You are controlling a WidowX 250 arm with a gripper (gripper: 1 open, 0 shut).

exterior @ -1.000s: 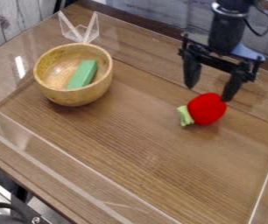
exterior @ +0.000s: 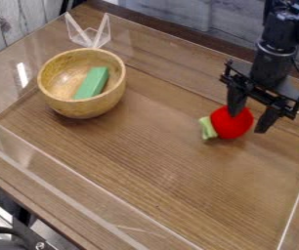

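Observation:
A black gripper hangs from the top right, low over a red strawberry-like object with a green leafy tip at its left, on the brown wooden table. Its fingers reach down to the red object's upper edge; whether they touch or hold it cannot be told.
A yellow bowl with a green object in it sits at the left. The lower half and middle of the table are clear. The table's edge runs along the lower left side.
The gripper has moved right and down toward the red object. The red object sits about where it was, perhaps slightly further right.

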